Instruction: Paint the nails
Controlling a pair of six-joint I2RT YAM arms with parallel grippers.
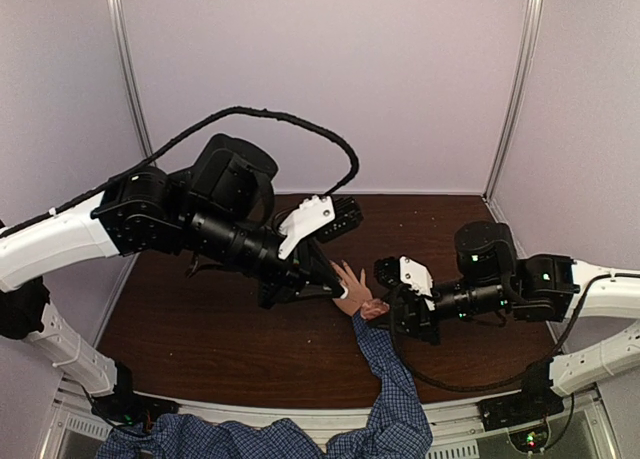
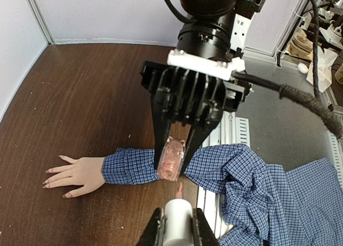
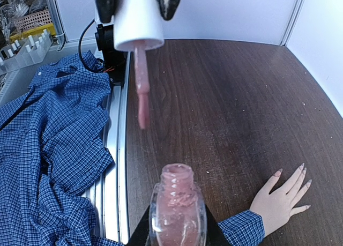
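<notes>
My left gripper (image 1: 330, 284) is shut on the white brush cap (image 2: 178, 222), whose pink-coated brush (image 3: 142, 85) points down, above and just apart from the open mouth of the polish bottle (image 3: 177, 214). My right gripper is shut on that clear bottle of pink polish. A mannequin hand (image 2: 77, 173) in a blue checked sleeve lies on the brown table (image 3: 225, 106), fingers spread, beyond the bottle in both wrist views.
Pale walls enclose the table. Blue checked cloth (image 3: 59, 128) covers the near edge. A rack of small bottles (image 3: 29, 47) stands outside the table in the right wrist view. The table around the hand is otherwise clear.
</notes>
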